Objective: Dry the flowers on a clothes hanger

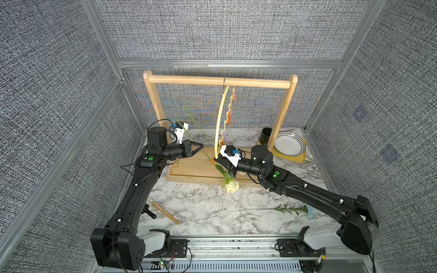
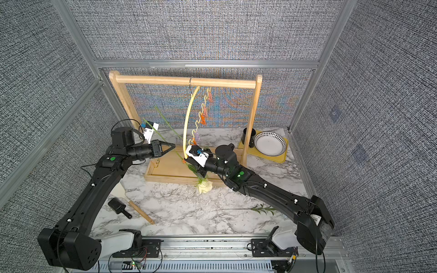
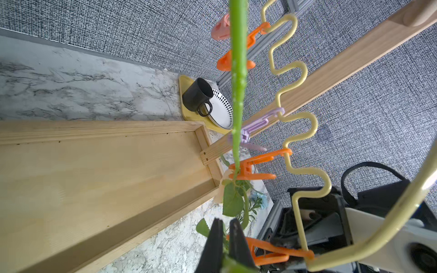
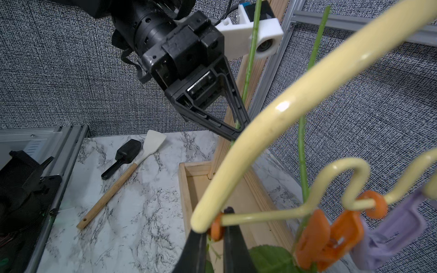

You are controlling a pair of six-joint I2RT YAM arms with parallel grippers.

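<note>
A yellow hanger (image 1: pixel 220 119) hangs edge-on from the wooden rack, its wavy lower bar carrying several clothespins. At its near corner is an orange clothespin (image 4: pixel 217 227), and my right gripper is shut on it. The white rose (image 1: pixel 231 186) hangs head down below it, leaves by the right gripper. Its green stem (image 4: pixel 251 59) runs up to my left gripper (image 1: pixel 201 146), whose shut fingertips appear to pinch it. A second green stem (image 3: pixel 237 86) is held in another orange clothespin (image 3: pixel 248 170) farther along the hanger; its flower is mostly hidden.
A wooden rack (image 1: pixel 186 80) stands over a shallow wooden tray (image 1: pixel 191 168). A blue flower (image 1: pixel 309 210) lies at front right. Behind are a black mug (image 1: pixel 265 136) and a patterned plate (image 1: pixel 290 144). A spatula (image 2: pixel 140 211) and black scoop (image 2: pixel 119 207) lie front left.
</note>
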